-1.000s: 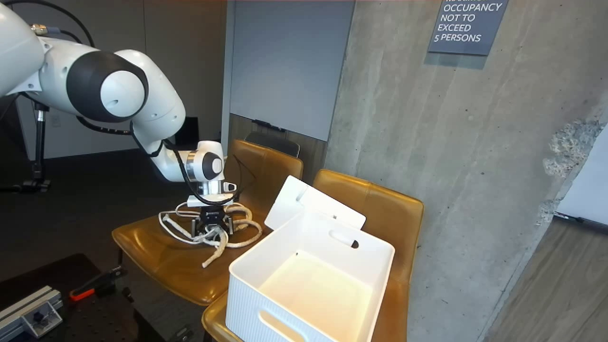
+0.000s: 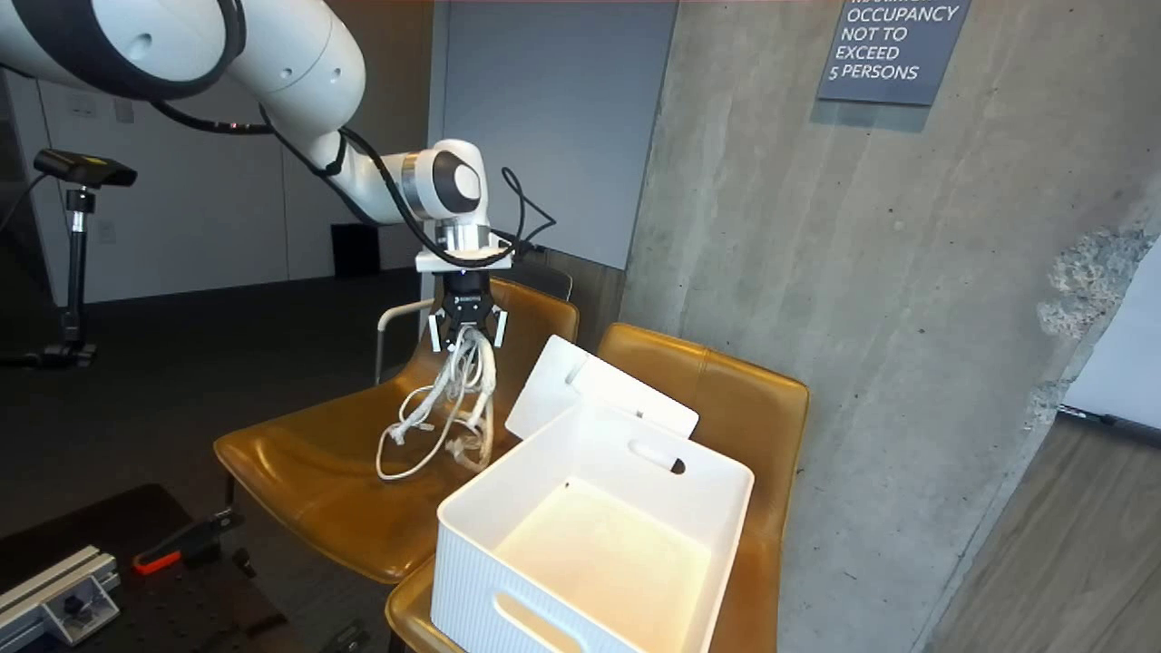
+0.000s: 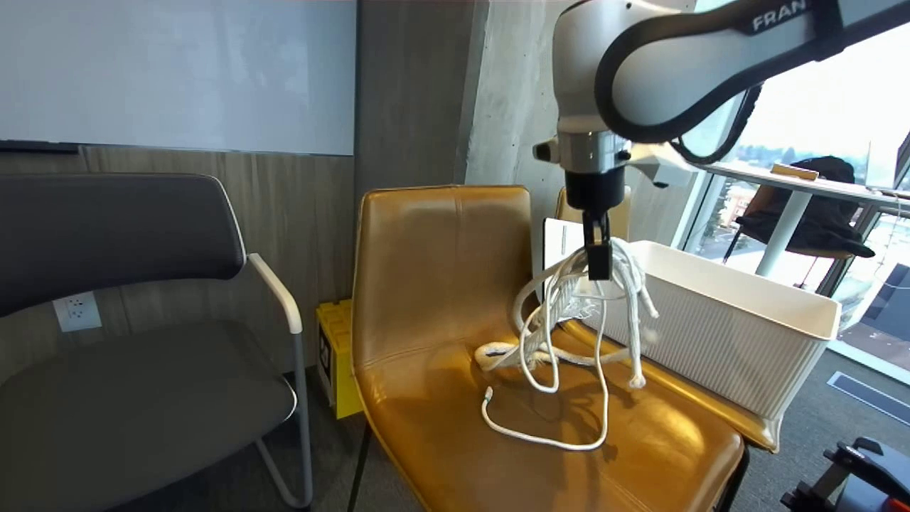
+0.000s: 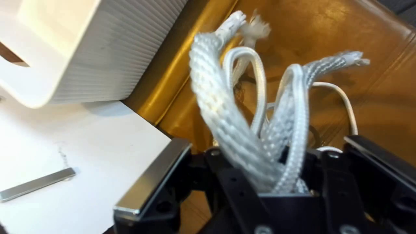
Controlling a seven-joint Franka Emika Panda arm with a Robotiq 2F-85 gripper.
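A tangled bundle of white rope (image 2: 470,375), thick and thin strands together, hangs from my gripper (image 2: 468,330) above the left tan chair (image 2: 326,462). In the wrist view, thick braided rope (image 4: 220,105) and thin loops rise from between the fingers, which are shut on them. From the other side, loops of the rope (image 3: 550,320) dangle below the gripper (image 3: 599,269); the lowest strands lie on the seat. An open white box (image 2: 463,550) stands on the neighbouring chair, empty where its floor shows, to the right of the rope.
A white panel (image 2: 544,397) leans behind the box against the right chair's back (image 2: 751,403). A grey armchair (image 3: 128,367) and a yellow case (image 3: 341,358) stand beside the left chair. The concrete wall (image 2: 925,326) rises behind the right chair.
My gripper has risen from the left seat and shifted right toward the box. The rope bundle, earlier spread on the seat around the gripper, has come up with it and hangs down.
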